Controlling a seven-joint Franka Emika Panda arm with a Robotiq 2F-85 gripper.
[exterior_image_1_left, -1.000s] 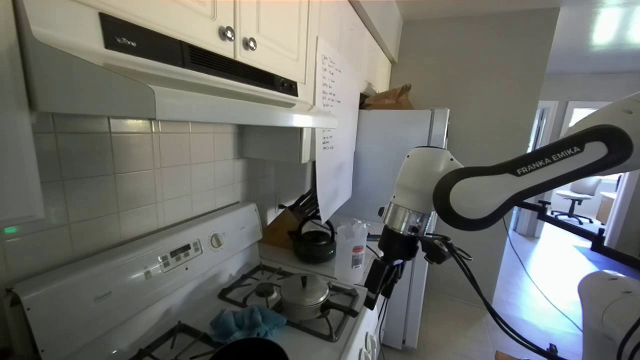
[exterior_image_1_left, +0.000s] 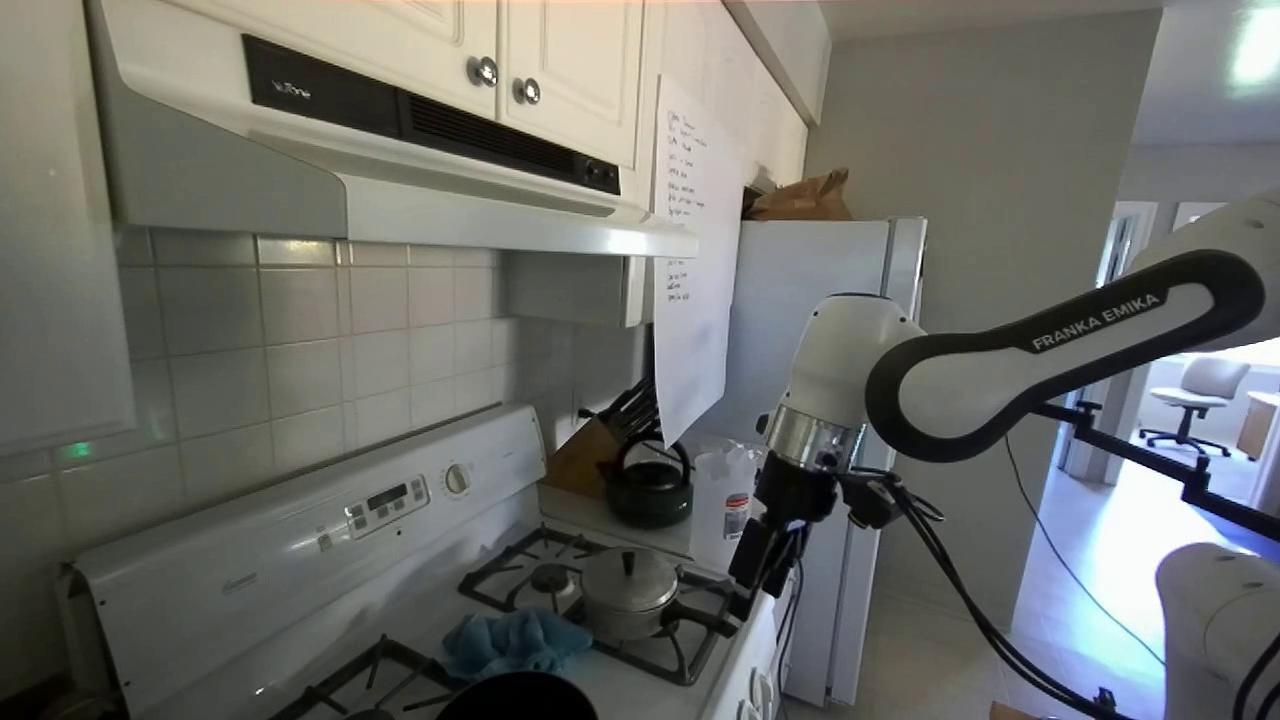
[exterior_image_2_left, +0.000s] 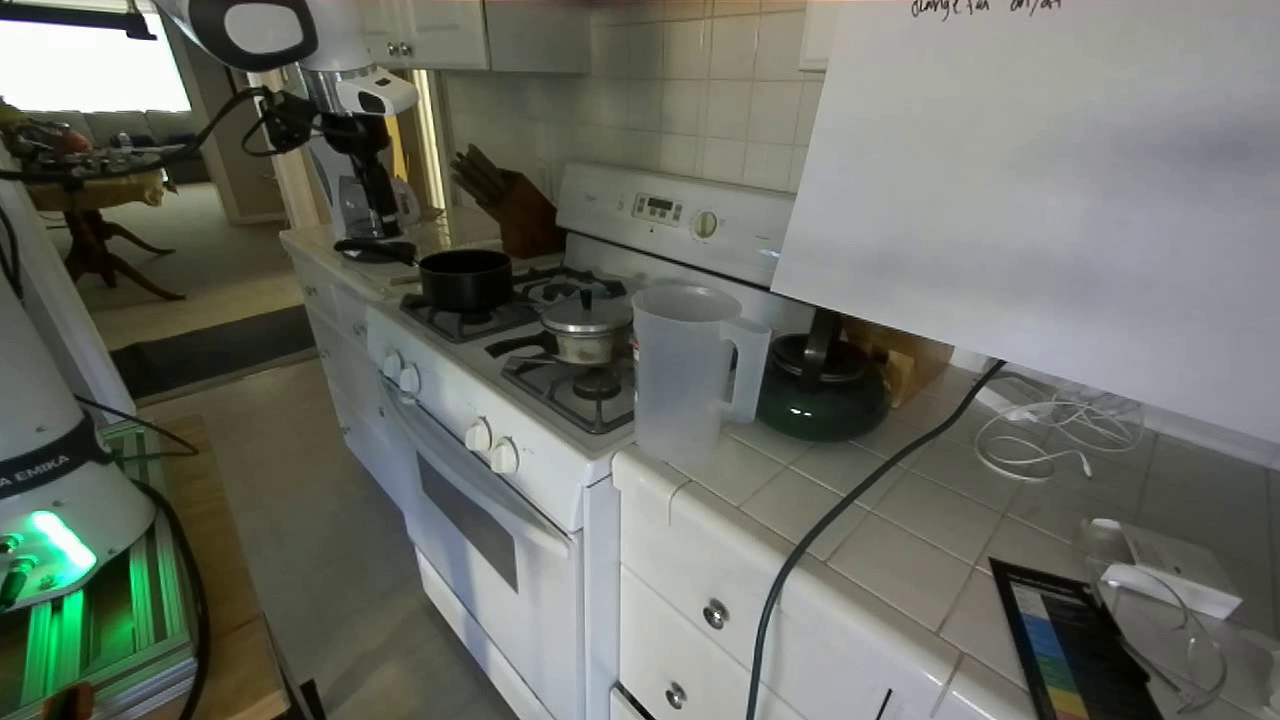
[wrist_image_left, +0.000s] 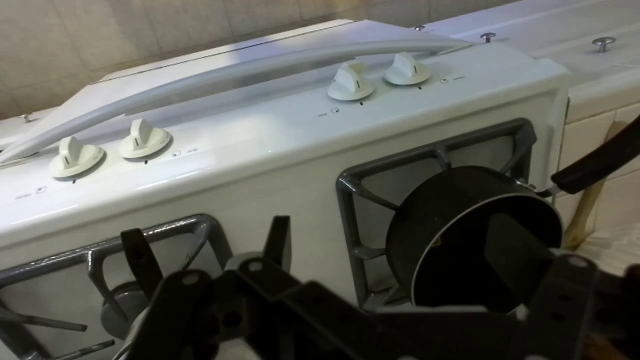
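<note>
My gripper (exterior_image_1_left: 750, 576) points down at the front edge of the stove (exterior_image_1_left: 720, 672). In the wrist view its fingers (wrist_image_left: 279, 240) stand wide apart, open, with nothing between them. A lidded silver pot (exterior_image_1_left: 626, 588) sits on a burner; its black handle (exterior_image_1_left: 702, 619) reaches toward the gripper and overlaps it in exterior view 1. Whether they touch, I cannot tell. A black saucepan (wrist_image_left: 414, 234) on another burner shows behind the right finger. Beside the silver pot lies a crumpled blue cloth (exterior_image_1_left: 516, 642).
Four-part controls aside, several white knobs (wrist_image_left: 351, 82) line the stove front above the oven handle (wrist_image_left: 240, 75). A dark kettle (exterior_image_2_left: 822, 390) and a translucent pitcher (exterior_image_2_left: 684, 372) stand on the counter. A knife block (exterior_image_2_left: 528, 216) is at the far side.
In exterior view 1 the kitchen has shifted right in the picture, while the arm keeps its pose and place. The silver pot's handle now overlaps the gripper's fingertips.
</note>
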